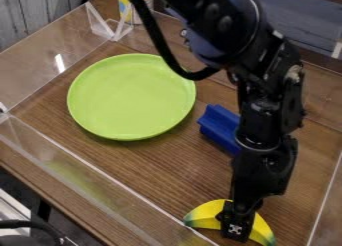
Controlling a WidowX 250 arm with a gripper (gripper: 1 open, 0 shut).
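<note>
My black gripper (pixel 235 218) reaches down at the lower right, its tip on a yellow toy banana (pixel 203 216) lying on the wooden table. Whether the fingers are shut on the banana cannot be made out. A blue block (pixel 219 126) lies behind the arm, partly hidden by it. A green plate (pixel 131 97) rests to the upper left.
Clear plastic edges (pixel 91 184) run along the left and front of the table. A rigid clear plastic piece (pixel 107 22) and a container stand at the top left. Bare wood lies between the plate and the banana.
</note>
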